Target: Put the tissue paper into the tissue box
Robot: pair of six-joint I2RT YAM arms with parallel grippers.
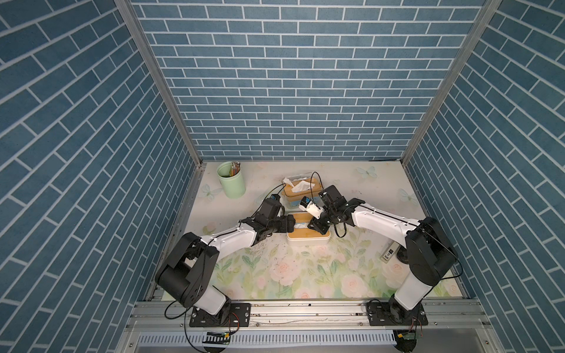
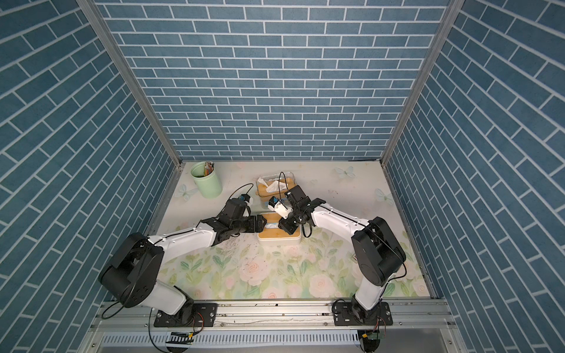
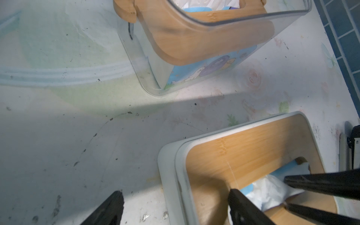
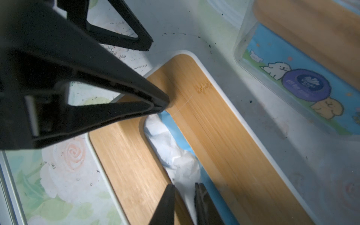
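The tissue box (image 1: 309,236) with a bamboo top stands at the table's centre, white tissue paper (image 4: 161,142) lying in its slot over a blue edge. My left gripper is open at the box's left end, its fingers apart with nothing seen held. My right gripper reaches down into the slot from the right, its fingertips apart on either side of the tissue; whether they touch it is unclear.
A clear container (image 3: 225,33) with a wooden lid and white tissues stands just behind the box. A green cup (image 1: 232,182) of pens is at back left, a grey remote-like object (image 1: 388,251) at right. The front of the table is clear.
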